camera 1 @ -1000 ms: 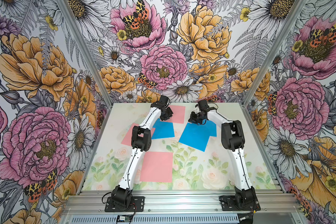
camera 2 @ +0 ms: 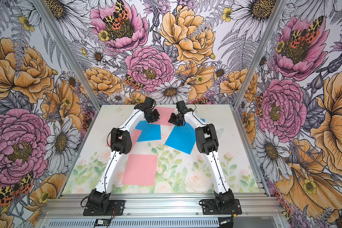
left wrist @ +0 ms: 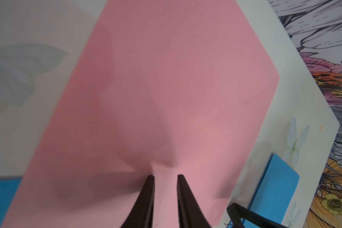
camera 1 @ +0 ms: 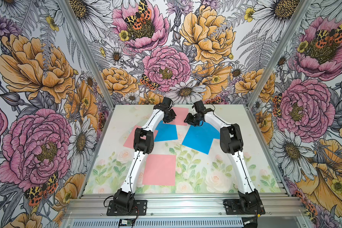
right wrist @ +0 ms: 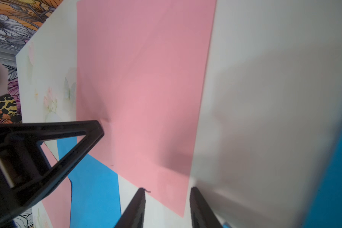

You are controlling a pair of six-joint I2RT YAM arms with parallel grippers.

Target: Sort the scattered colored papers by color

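Observation:
At the back of the table lies a pink paper [camera 1: 181, 114], with my two grippers on either side of it. The left gripper is part open over its surface, and a small raised crease shows between the fingers. My right gripper stands open at the paper's corner, with that edge passing between its fingertips. A blue paper [camera 1: 166, 133] lies below the left gripper, partly under another pink paper [camera 1: 131, 139]. To the right, overlapping blue papers [camera 1: 197, 140] lie partly under the right arm. A pink paper [camera 1: 159, 169] lies alone near the front.
The floral tabletop [camera 1: 231, 172] is free at the front right and along both sides. Metal frame rails [camera 1: 186, 201] run along the front edge, and patterned walls enclose the sides and back.
My right gripper has moved left from above the blue papers to the right edge of the back pink paper. The left arm and the papers look much the same.

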